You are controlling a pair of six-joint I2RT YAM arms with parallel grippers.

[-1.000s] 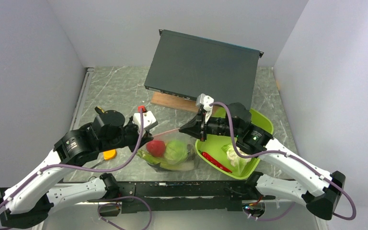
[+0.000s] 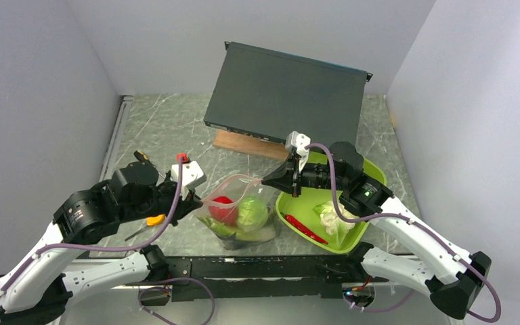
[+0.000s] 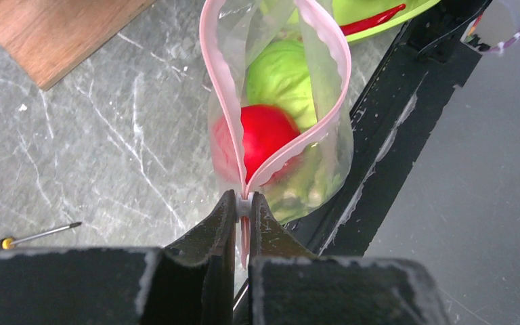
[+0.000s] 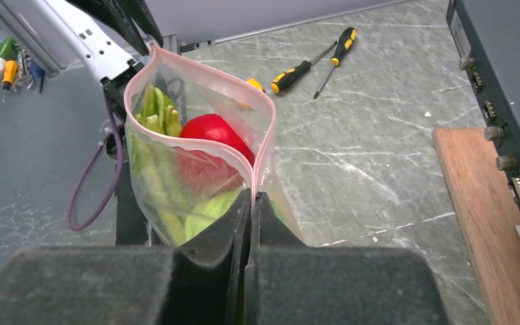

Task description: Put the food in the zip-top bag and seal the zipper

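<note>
The clear zip top bag (image 2: 265, 229) stands between my arms, its pink zipper rim (image 3: 344, 57) spread into a wide loop. Inside are a red round vegetable (image 3: 265, 139), a green cabbage-like ball (image 2: 252, 213) and green stalks (image 4: 157, 112). My left gripper is shut on the bag's left zipper end, where a small greyish piece shows between the fingertips. At the opposite corner, my right gripper is shut with the thin pink rim running into its fingertips.
A green basin (image 2: 376, 174) holding a red chili (image 2: 305, 229) and a cauliflower (image 2: 335, 220) sits under the right arm. Behind stand a dark metal box (image 2: 288, 91) and a wooden board (image 2: 250, 144). Screwdrivers (image 4: 291, 76) lie left on the marble table.
My left gripper moved leftward, the mouth opening into a loop. Over the last second both grippers have moved slightly apart and the rim has spread from a line into a loop.
</note>
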